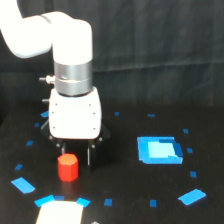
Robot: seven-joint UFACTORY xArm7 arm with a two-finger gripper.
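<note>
A red block (67,168) stands on the dark table at the front left. My white gripper (76,155) is low over the table, its dark fingers apart. The left of these fingers (61,147) comes down right at the block's top back edge; whether they touch cannot be made out. The right finger hangs clear of the block, to its right. Between the fingers I see dark background and, below it, the upper right part of the block. A blue square tray (142,155) with a pale inside lies on the right half of the table.
Flat blue strips (190,197) and small blue marks are scattered over the table. A white shape (60,213) cuts into the bottom edge at left. Between the block and the tray the table is clear.
</note>
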